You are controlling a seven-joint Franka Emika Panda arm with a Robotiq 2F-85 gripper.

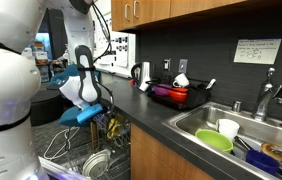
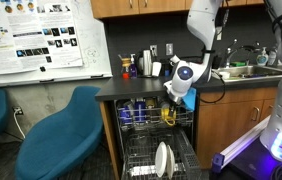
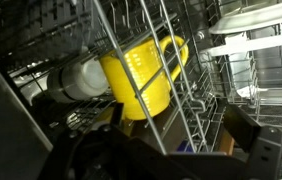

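Observation:
A yellow mug (image 3: pixel 139 82) lies in the wire rack, its handle toward the right in the wrist view. Beside it, to the left, is a white mug (image 3: pixel 78 78). My gripper is open, its dark fingers set wide apart, with a rack wire crossing the view between them and the yellow mug. In exterior view 1 the arm reaches down at the counter's end, and the yellow mug (image 1: pixel 113 128) shows just below the wrist. Exterior view 2 also has the yellow mug (image 2: pixel 169 115) under the arm; the fingertips are too small to make out there.
Below the upper rack (image 2: pixel 141 112), white plates (image 2: pixel 164 160) stand in the pulled-out lower rack. The countertop (image 1: pixel 146 108) runs alongside, carrying a red and black dish holder (image 1: pixel 181 94). A sink (image 1: pixel 196 123) with a green bowl (image 1: pixel 213 141) lies farther right.

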